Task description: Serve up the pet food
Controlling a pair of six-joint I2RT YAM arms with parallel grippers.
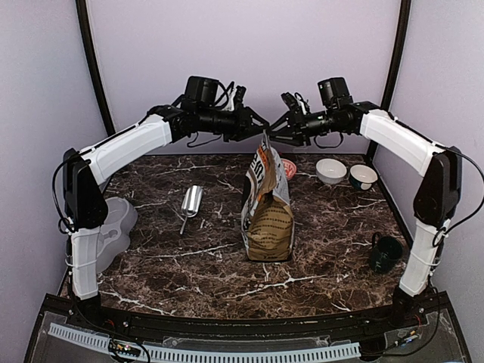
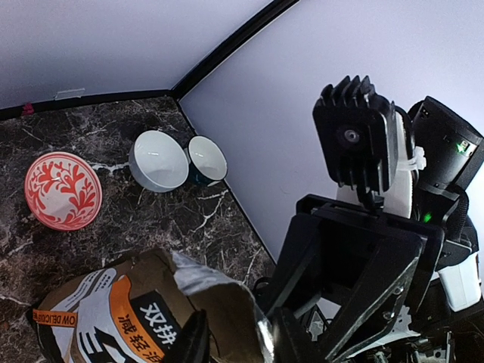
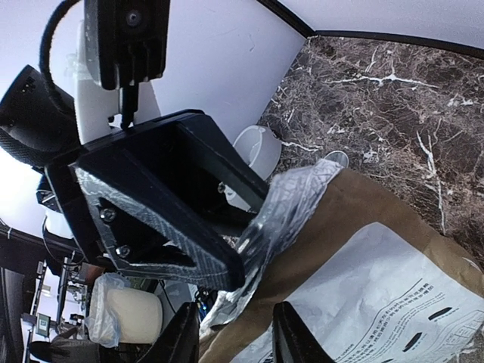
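A tall brown paper pet food bag point(image 1: 268, 227) stands upright at the table's middle, its silver-lined top drawn up to a narrow edge. From the left my left gripper point(image 1: 264, 129) reaches that edge, open, its fingers point(image 2: 198, 340) apart around the rim. My right gripper point(image 1: 273, 131) faces it from the right, also open, with part of the bag top point(image 3: 234, 314) between its parted fingers. A metal scoop point(image 1: 192, 200) lies left of the bag. At the far left is a grey double-bowl feeder point(image 1: 117, 227), partly hidden by the left arm.
Behind the bag sits a red patterned bowl point(image 2: 63, 190). A white bowl point(image 1: 330, 171) and a dark-sided bowl point(image 1: 363, 177) stand at the back right. Near the right arm is a dark mug point(image 1: 385, 252). The table front is clear.
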